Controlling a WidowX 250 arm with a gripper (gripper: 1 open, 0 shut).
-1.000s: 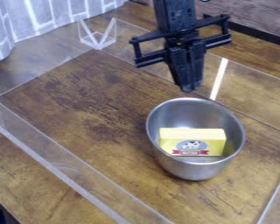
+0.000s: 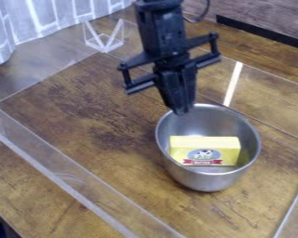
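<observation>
A steel bowl (image 2: 208, 178) stands on the wooden worktop at the lower right, with a yellow butter box (image 2: 204, 149) lying inside it. The dark gripper (image 2: 179, 104) hangs just above the bowl's back left rim, pointing down and apart from the box. Its fingertips look close together, with nothing visible between them.
A clear plastic piece (image 2: 103, 35) stands at the back left by a pale curtain (image 2: 27, 33). Clear strips edge the wooden worktop (image 2: 77, 121), whose left and middle parts are bare. A dark panel runs along the back right.
The gripper has moved left and a little downward, toward the bowl's back left rim. The bowl and the box have not moved.
</observation>
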